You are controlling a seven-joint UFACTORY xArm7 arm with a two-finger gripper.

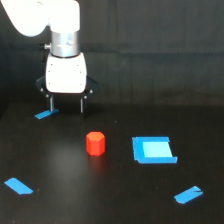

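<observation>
A red hexagonal block (95, 143) sits on the dark table, a little left of the middle. To its right a square outline of blue tape (142, 141) surrounds a pale light-blue patch (156, 149); block and outline are well apart. My gripper (67, 104) hangs at the upper left, behind and left of the block. Its two thin dark fingers are spread wide apart, and nothing shows between them.
Blue tape strips lie flat on the table: one (18, 186) at the front left, one (188, 195) at the front right, one (46, 114) below the gripper's left finger. A dark curtain (150, 50) hangs behind. The table around the block is clear.
</observation>
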